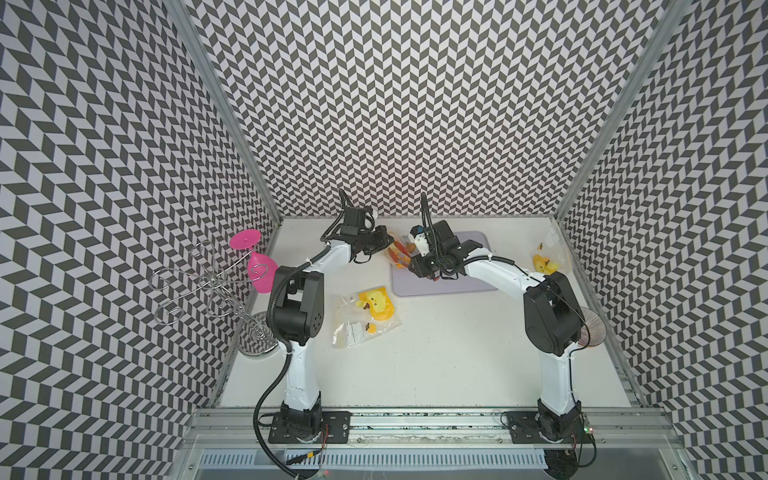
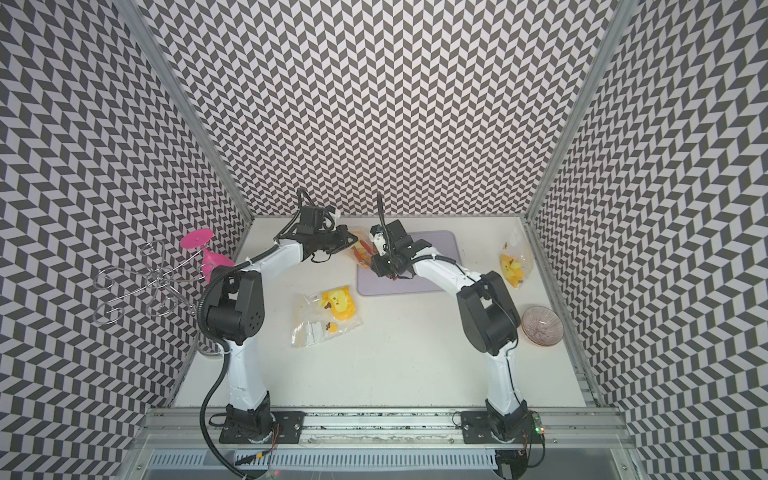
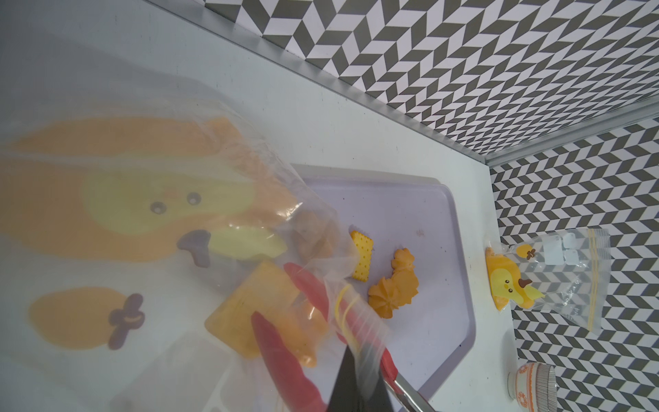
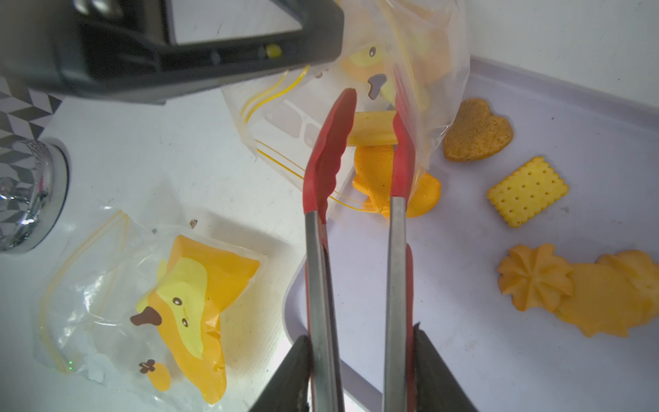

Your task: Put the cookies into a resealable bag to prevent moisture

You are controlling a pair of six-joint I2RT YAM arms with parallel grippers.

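Note:
A clear bag [image 3: 185, 226] with a printed orange dog hangs from my left gripper, which is shut on its mouth edge. My right gripper is closed around metal tongs [image 4: 318, 274]. Their red tips reach into the bag mouth and stand apart. A yellow square cracker [image 4: 372, 128] shows inside the bag between the tips. Just below lies an orange cookie [image 4: 377, 175]; whether it is under or in the bag I cannot tell. On the lilac tray [image 4: 363, 309] sit a brown heart cookie [image 4: 477, 130], a small cracker [image 4: 527, 192] and flower-shaped cookies [image 4: 535, 278].
A second dog bag [image 1: 368, 312] lies flat in front of the tray, and a third bag [image 2: 514, 264] rests at the right edge. A bowl [image 2: 542, 326] is at the right; a pink funnel-like item [image 1: 260, 268] stands at the left. The front middle of the table is clear.

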